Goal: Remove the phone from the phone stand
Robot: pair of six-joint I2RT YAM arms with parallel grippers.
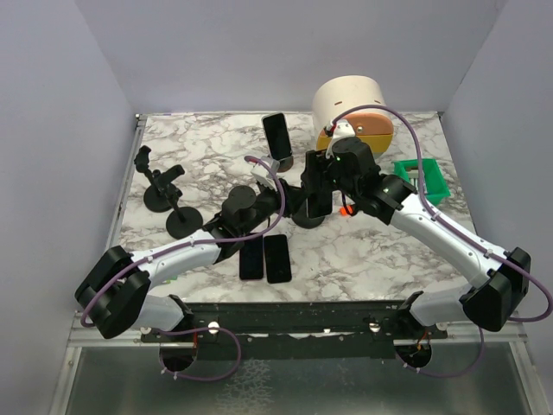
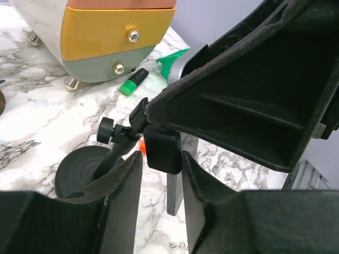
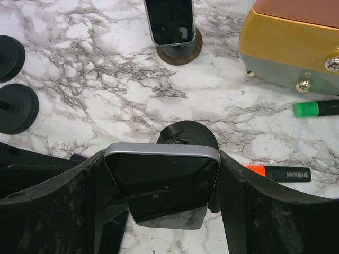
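Observation:
A phone (image 3: 161,182) with a silver edge is held in my right gripper (image 1: 318,180), which is shut on it above a black round stand (image 1: 307,219). In the left wrist view the phone stands edge-on behind the stand's jointed arm (image 2: 119,140). My left gripper (image 1: 292,197) is just left of the phone, low beside the stand; its fingers are hard to make out, and a small black block shows at its fingertips. In the right wrist view its dark body reaches in from the left, behind the phone.
Another phone on a stand (image 1: 276,138) is at the back, near a cream-and-yellow box (image 1: 350,108). Empty black stands (image 1: 181,220) are at the left, two dark phones (image 1: 276,259) lie in front, and a green tray (image 1: 432,181) is at right. The front right is clear.

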